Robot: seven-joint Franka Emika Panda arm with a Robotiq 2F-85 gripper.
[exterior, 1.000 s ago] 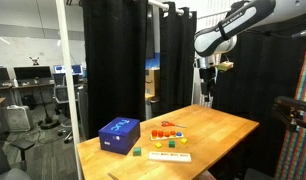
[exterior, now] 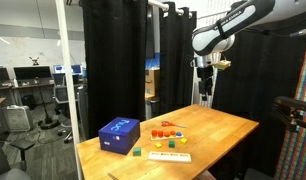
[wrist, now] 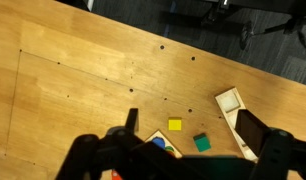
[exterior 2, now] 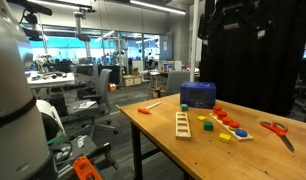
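Observation:
High over the right end of the wooden table, my gripper [exterior: 204, 92] hangs apart from everything on it. Its black fingers [wrist: 127, 138] stand wide in the wrist view, with tabletop, a yellow block [wrist: 175, 124] and a green block [wrist: 202, 142] among the things showing far below in the gap. Also on the table are a blue box [exterior: 119, 136], a pale wooden tray [exterior 2: 183, 132] and a board with red and blue round pieces [exterior: 167, 133]. Orange-handled scissors [exterior 2: 277, 130] lie beyond the board.
The right half of the table [exterior: 218, 128] is bare. Black curtains [exterior: 113, 70] hang behind it. The orange-handled scissors lie near the table's edge in exterior view 2.

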